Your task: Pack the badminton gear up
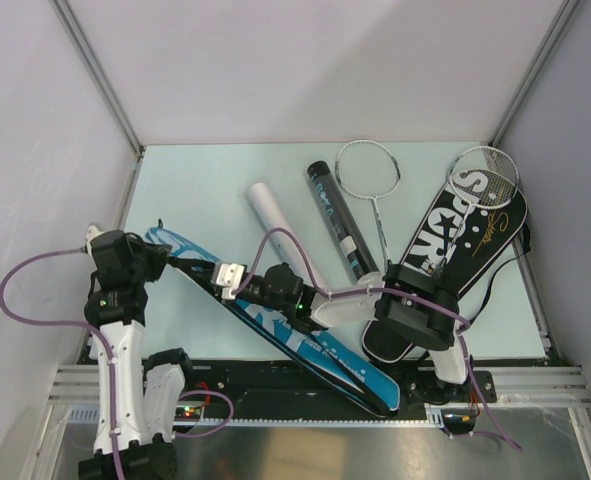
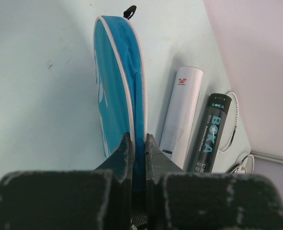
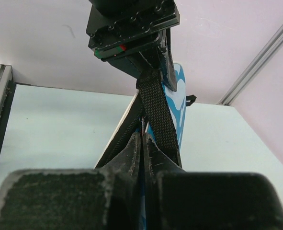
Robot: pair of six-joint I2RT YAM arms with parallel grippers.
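Observation:
A long blue racket bag [image 1: 350, 370] lies diagonally across the front left. My left gripper is shut on its narrow upper end at the left. Just beside it, my right gripper is shut at the black zipper edge next to a strap; whether anything thin is between its fingers is hard to tell. Two rackets [image 1: 377, 212] [image 1: 455, 234] and a black bag [image 1: 495, 235] lie at the right. A white tube [image 1: 270, 217] and a dark BOKA tube [image 1: 335, 210] lie in the middle.
The white table [image 1: 195, 170] is clear at the back left. Its front edge borders a dark rail and metal strip. Walls close in the back and sides, and my right arm spans the middle over the tubes.

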